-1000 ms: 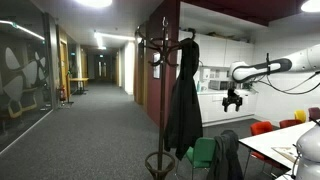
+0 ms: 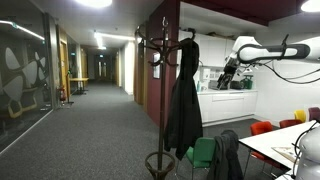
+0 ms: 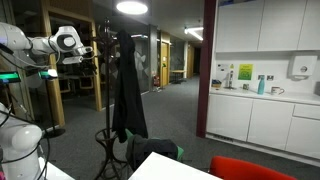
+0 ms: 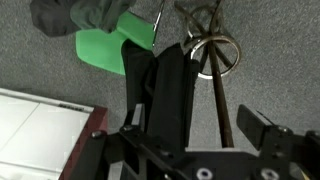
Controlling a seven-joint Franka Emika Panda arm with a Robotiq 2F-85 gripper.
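A dark coat (image 2: pixel 184 105) hangs from the right side of a brown coat stand (image 2: pixel 162 90). Up and to the right of it, my gripper (image 2: pixel 224 78) is held in the air, apart from the coat in exterior view 1. Exterior view 2 has the gripper (image 3: pixel 94 52) high at the left, near the top of the stand. Looking down in the wrist view, the open gripper has its fingers wide apart, with the coat (image 4: pixel 168 95) and the stand's pole (image 4: pixel 219 100) visible below between them. Nothing is held.
Below stands a green chair (image 4: pixel 100 48) with a dark garment (image 4: pixel 90 12) over it. A white table (image 2: pixel 270 140) and red chair (image 2: pixel 261 128) are at the right. White cabinets (image 3: pixel 250 115) line the back wall. The corridor floor (image 2: pixel 90 130) is clear.
The arm has risen and my gripper has moved up, tilting outward from its earlier downward pose. Coat, stand and chairs have stayed put.
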